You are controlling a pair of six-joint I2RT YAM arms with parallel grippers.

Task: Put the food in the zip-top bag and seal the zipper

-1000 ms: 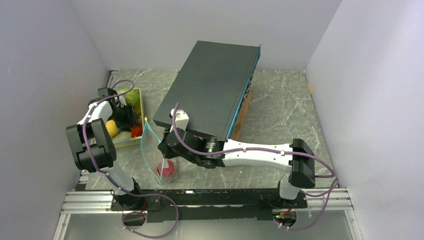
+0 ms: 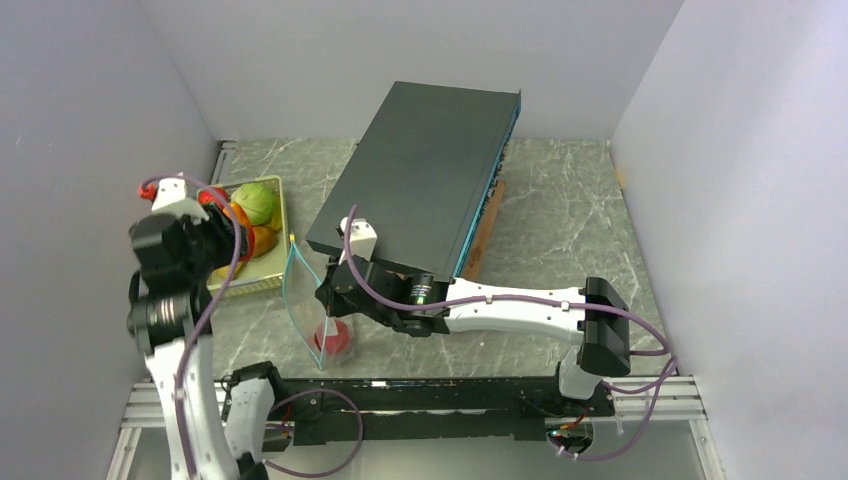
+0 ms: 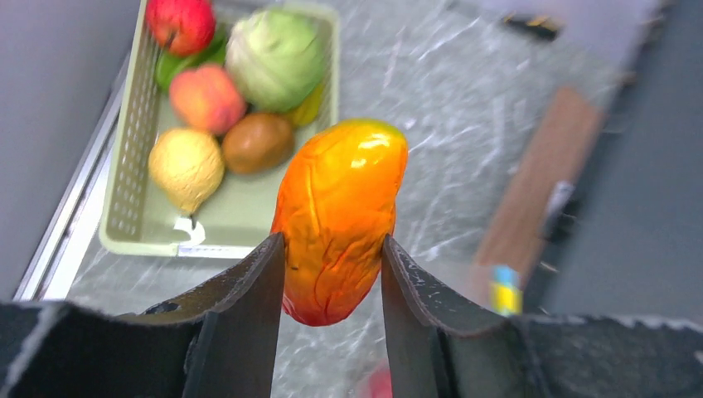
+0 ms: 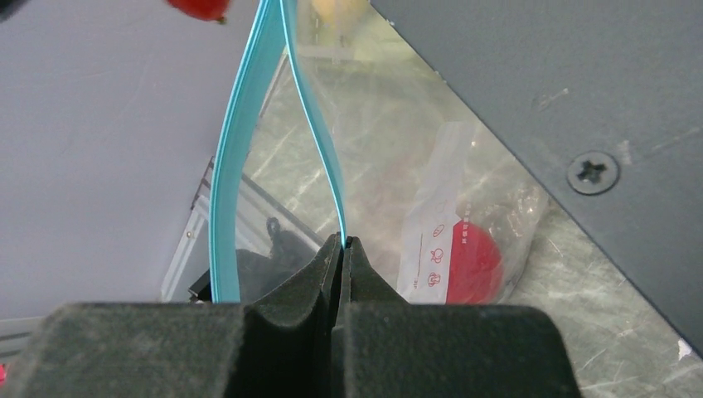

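Observation:
An orange-red fruit (image 3: 338, 215), shiny with a yellow top, is pinched between the fingers of my left gripper and hangs above the table. The clear zip top bag (image 4: 398, 157) stands with its blue-rimmed mouth open, and a round red item (image 4: 474, 264) rests in its bottom. At one blue zip strip (image 4: 319, 128), my right gripper is shut on the bag's edge. In the top view, the left arm hides part of the food basket (image 2: 262, 283), left of the bag.
Cabbage (image 3: 275, 58), peach (image 3: 206, 98), pear (image 3: 186, 166), a brown fruit (image 3: 258, 143) and a red apple (image 3: 180, 23) lie in the basket. A large dark panel (image 2: 420, 165) stands close behind the bag and right gripper. Bare table (image 2: 560, 230) shows at the right.
My left arm has lifted out of the basket with the orange-red fruit and swung up and left in the top view, blurred by motion. The right arm and bag have stayed put.

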